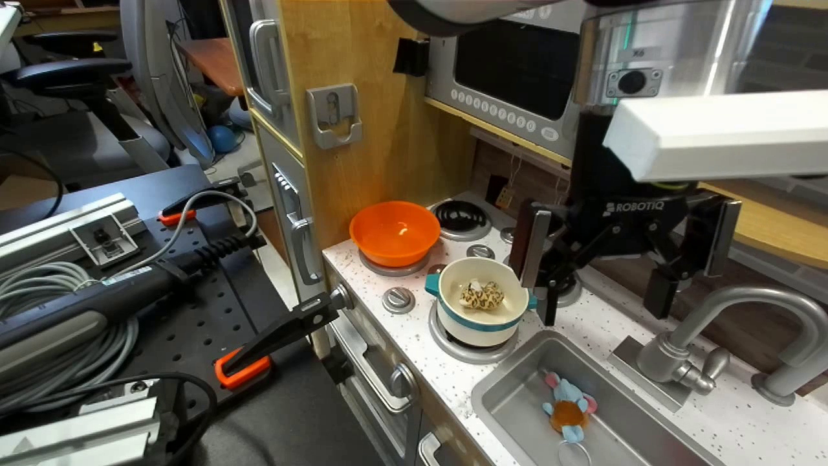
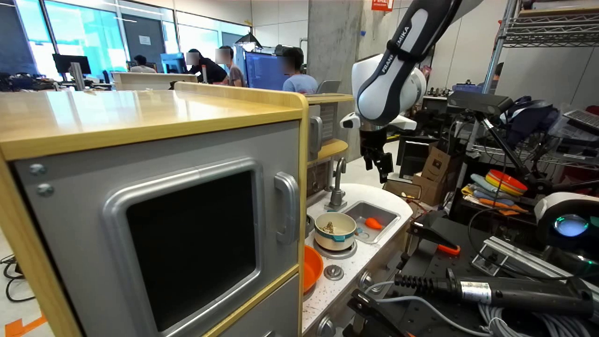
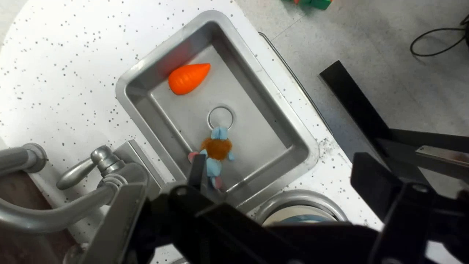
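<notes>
My gripper (image 1: 601, 310) hangs open above the counter by the sink, nothing between its fingers. In the wrist view its fingers are spread wide, with one finger overlapping the edge of a blue and brown plush toy (image 3: 216, 149). That toy lies low in the metal sink (image 3: 281, 105), well beneath the gripper. Towards the sink's other end rests an orange toy carrot (image 3: 188, 78). A cream pot (image 1: 479, 332) with teal handles stands on a burner and holds a leopard-print item (image 1: 482, 295); the wrist view shows only a sliver of the pot.
An orange bowl (image 1: 394, 233) sits on the burner beside the wooden cabinet wall. The curved faucet (image 1: 722, 310) rises at the sink's back edge, and a microwave (image 1: 504, 77) overhangs the stove. Speckled counter (image 3: 79, 66) lies bare beyond the carrot's end of the sink.
</notes>
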